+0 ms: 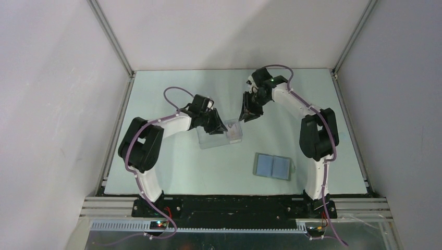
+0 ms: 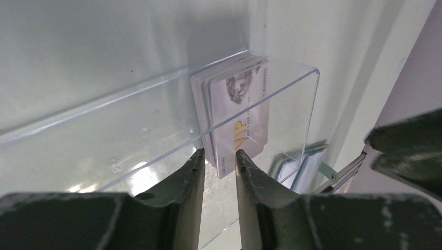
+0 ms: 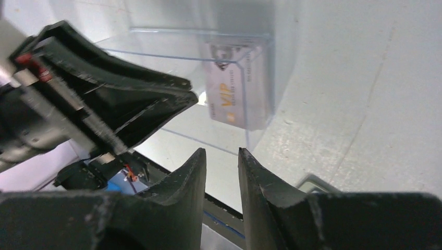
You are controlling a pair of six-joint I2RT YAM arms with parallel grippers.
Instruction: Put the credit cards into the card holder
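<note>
A stack of white cards (image 2: 244, 104) with gold VIP lettering lies flat inside a clear box (image 1: 211, 141), at its right end. My left gripper (image 1: 225, 130) reaches over the box from the left, close to the cards. Its fingers (image 2: 194, 179) are apart, and the lower corner of the front card shows through the gap. My right gripper (image 1: 244, 120) is open just past the box's right end, with nothing between its fingers. The card holder (image 1: 272, 165) lies spread open at the lower right, showing two blue-grey panels.
The two grippers are close together; the left gripper fills the left of the right wrist view. Clear box walls (image 3: 247, 104) stand around the cards. Between the box and the holder the table (image 1: 224, 172) is bare.
</note>
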